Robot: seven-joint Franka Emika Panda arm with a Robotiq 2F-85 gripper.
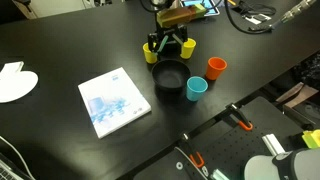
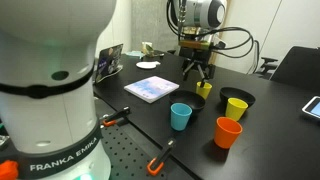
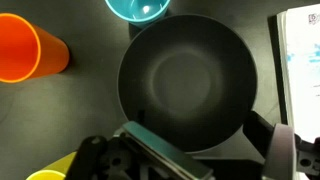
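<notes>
A black bowl (image 3: 187, 75) fills the middle of the wrist view, and it looks empty. My gripper (image 1: 169, 45) hangs above the table on the bowl's far side, fingers pointing down and apart, nothing seen between them. Exterior view 2 shows the gripper (image 2: 198, 75) well above the same bowl (image 2: 197, 102). A blurred green bar (image 3: 165, 150) crosses the lower middle of the wrist view; I cannot tell what it is. Close to the bowl stand a blue cup (image 1: 196, 88) and an orange cup (image 1: 216, 67).
Two yellow cups (image 1: 150, 53) (image 2: 236, 107) stand farther back, with a second black bowl (image 2: 240, 96) near the right one. A white book or pad (image 1: 113, 101) lies left of the near bowl. A white plate-like item (image 1: 15, 84) is far left. At the table's right side in exterior view 2 lies a tablet with a lit screen.
</notes>
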